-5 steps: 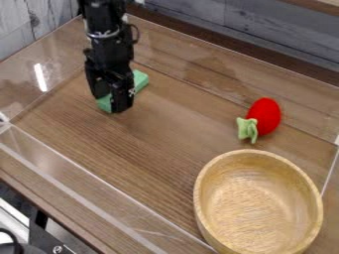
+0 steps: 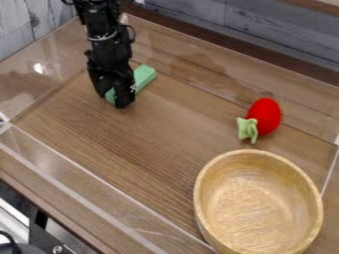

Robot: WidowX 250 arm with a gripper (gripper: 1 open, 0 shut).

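Observation:
My black gripper (image 2: 115,84) is at the upper left, low over a green object (image 2: 143,77) on the wooden table (image 2: 146,149), its fingers open and partly covering that object. Whether the fingers touch it is hard to tell. To the right lies a red, rounded object (image 2: 264,114) with a pale green piece (image 2: 247,129) at its lower left end. A large light wooden bowl (image 2: 259,203) stands at the lower right.
The middle and lower left of the table are clear. A wall runs along the back. Dark cables show at the bottom left corner.
My gripper has moved slightly back, staying over the green object. The green object has moved slightly to the right and back; the other objects have not visibly moved.

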